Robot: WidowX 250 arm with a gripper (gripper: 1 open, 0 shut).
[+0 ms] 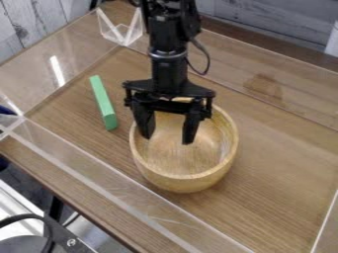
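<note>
A black robot arm hangs from the top of the view down to a wide, pale wooden bowl (185, 168) in the middle of the table. Its gripper (168, 124) is open, its dark fingers spread at the bowl's rear rim, with nothing visible between them. A green bar (103, 102) lies on the table to the left of the bowl.
The wooden table (271, 198) is clear on the right. A clear plastic object (122, 28) stands at the back left. A pale wall (278, 15) runs behind the table. Black cables lie at the lower left.
</note>
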